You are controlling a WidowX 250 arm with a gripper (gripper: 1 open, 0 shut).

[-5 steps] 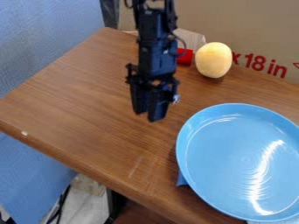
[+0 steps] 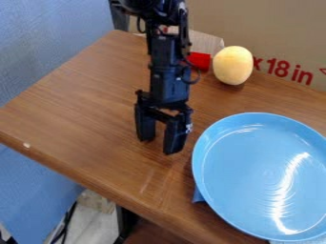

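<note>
My black gripper (image 2: 159,132) hangs low over the wooden table (image 2: 76,105), just left of a large light blue plate (image 2: 261,176). Its fingers point down near the table top; whether anything is between them is hidden or too dark to tell. A pale yellow egg-like object (image 2: 234,66) sits at the back right, and a red object (image 2: 200,59) lies behind the arm.
A cardboard box (image 2: 287,48) stands along the back. A small blue item (image 2: 197,193) shows under the plate's left edge. The left part of the table is clear; its edge borders a blue surface (image 2: 38,191).
Over the last second the gripper came down toward the table. Since about a second ago it has moved lower.
</note>
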